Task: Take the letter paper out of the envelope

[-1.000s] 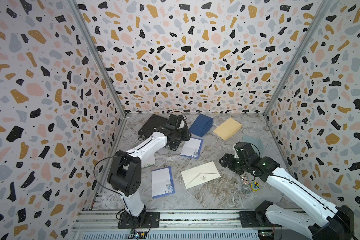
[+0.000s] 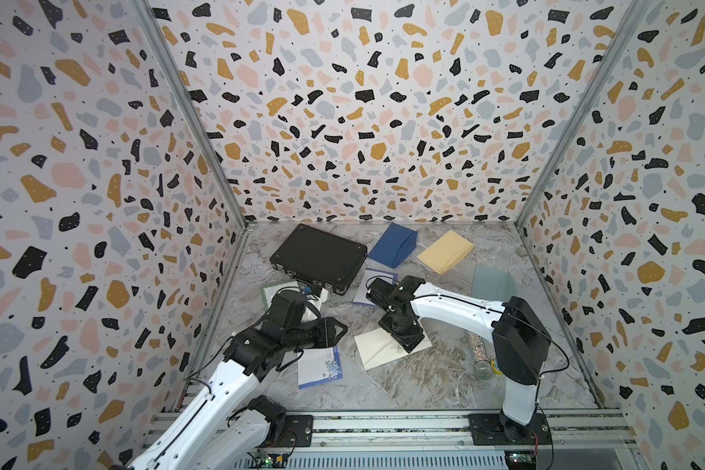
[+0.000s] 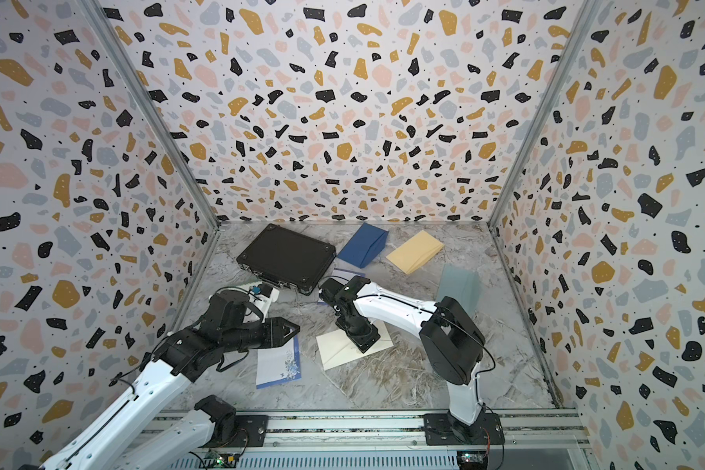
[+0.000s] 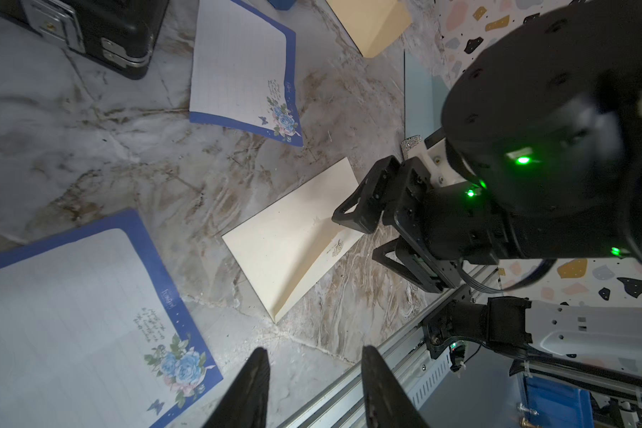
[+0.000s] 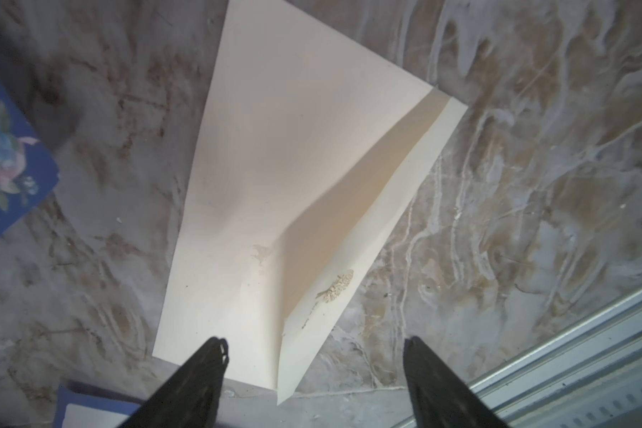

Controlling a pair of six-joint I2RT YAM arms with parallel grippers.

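Note:
A cream envelope [image 5: 235,178] lies on the marble table, its flap raised a little along one long edge and a gold seal mark on it. No paper shows sticking out of it. Over the envelope hovers my right gripper, open, with nothing between its fingers; in the left wrist view it stands above the flap side. To the envelope's left, my left gripper is held above the table, its fingers parted and empty. A blue-bordered letter paper [image 4: 78,314] lies flat near it, and another letter sheet [image 4: 242,64] lies farther back.
A black case [image 2: 318,254] stands at the back left. Behind lie a blue envelope [image 2: 393,245] and a tan envelope [image 2: 445,250]; a pale blue sheet [image 2: 492,282] is at the right. Near the right arm lies a glittery tube [image 2: 479,356]. Bare marble surrounds the cream envelope's front.
My right gripper has swung left from beside the cream envelope to above it. My left gripper has come forward and left, away from the case. The envelope has stayed in place.

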